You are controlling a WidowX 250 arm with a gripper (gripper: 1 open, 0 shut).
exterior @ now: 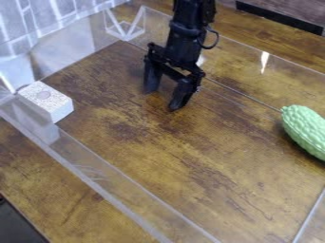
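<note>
My black gripper [169,87] hangs low over the upper middle of the wooden surface, its two dark fingers apart, with no object visible between them. A white speckled block [45,102] lies at the left. A green bumpy object [305,129], like a bitter melon, lies at the right edge. A small light object behind the gripper is mostly hidden by the arm.
Clear plastic walls border the wooden board [165,171] along the left, back and right. The middle and front of the board are clear. A tiled light backdrop [38,28] stands at the back left.
</note>
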